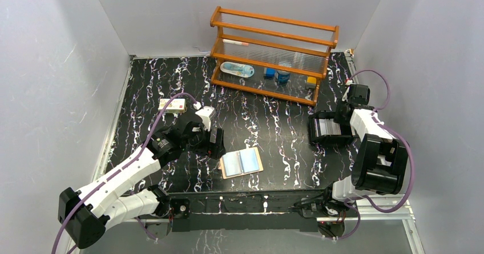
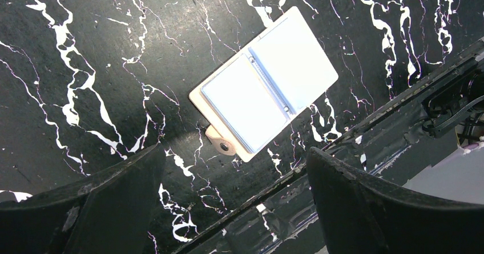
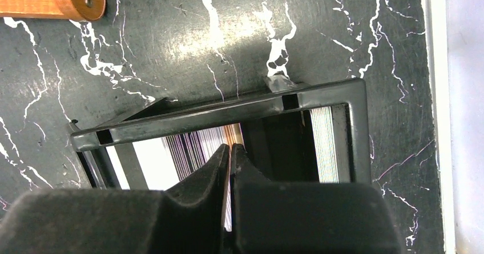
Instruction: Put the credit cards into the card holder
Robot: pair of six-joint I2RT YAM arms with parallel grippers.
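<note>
The card holder (image 1: pixel 241 162) lies unfolded on the table near the front edge, its clear pockets (image 2: pixel 245 103) facing up and a snap tab (image 2: pixel 224 145) at one corner. My left gripper (image 1: pixel 216 144) hangs open beside it, nothing between its fingers. On the right, a black box (image 1: pixel 332 142) holds upright cards (image 3: pixel 154 162) packed in a row, with a wide gap toward the right in the right wrist view. Over that row, my right gripper has its fingertips almost together beside an orange-edged card (image 3: pixel 234 133). Whether they grip it is unclear.
At the back stands a wooden shelf rack (image 1: pixel 274 98) carrying a blue-and-white pack (image 1: pixel 237 69) and several small items. A small pale box (image 1: pixel 172 105) lies at the left. Open table separates the card holder from the black box.
</note>
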